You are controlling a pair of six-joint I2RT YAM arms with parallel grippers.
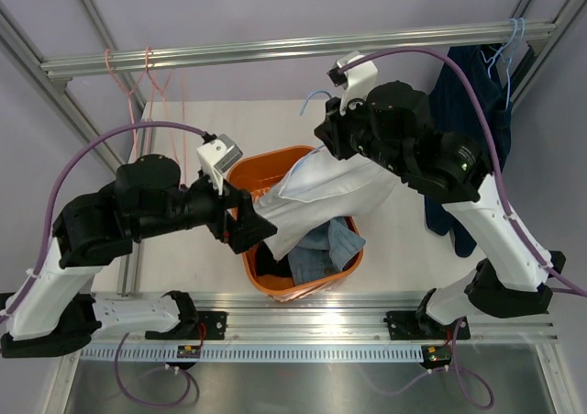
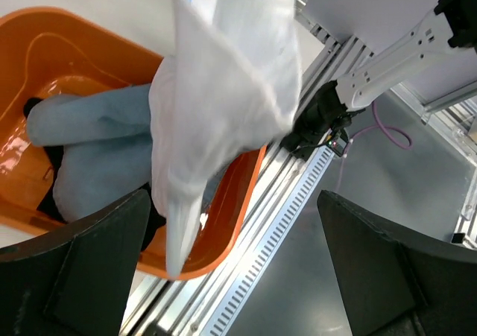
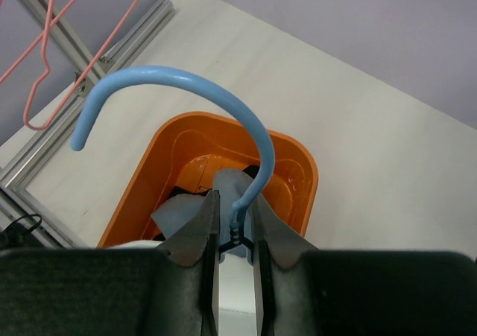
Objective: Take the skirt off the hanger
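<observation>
A white skirt (image 1: 326, 189) hangs over the orange bin, sloping from my right gripper down toward the left one; in the left wrist view its pale cloth (image 2: 223, 105) fills the middle. My right gripper (image 1: 335, 134) has its fingers round the neck of the blue hanger (image 3: 171, 77), whose hook stands up above them. My left gripper (image 1: 243, 226) is open at the skirt's lower left end, with the cloth in front of its fingers (image 2: 74, 284).
The orange bin (image 1: 275, 164) holds grey-blue and black garments. Pink hangers (image 1: 151, 74) hang at the left of the rail (image 1: 275, 49); dark trousers (image 1: 449, 111) hang at the right. The white board is clear beside the bin.
</observation>
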